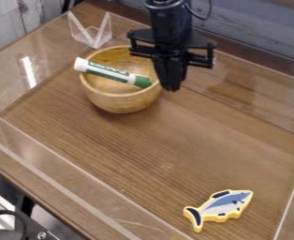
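Note:
My black gripper [172, 75] hangs at the top middle, just right of a light wooden bowl [112, 102], its fingertips pointing down; it looks shut, with nothing seen between its fingers. A white and green cylinder [112, 74], perhaps a marker or tube, lies tilted across the inside of the bowl. A toy fish [218, 208] in yellow, white and blue lies flat at the lower right.
A clear plastic piece [92, 34] stands behind the bowl at the upper left. The middle and right of the wooden table [175, 150] are bare except for the toy fish. Walls edge the table at the back.

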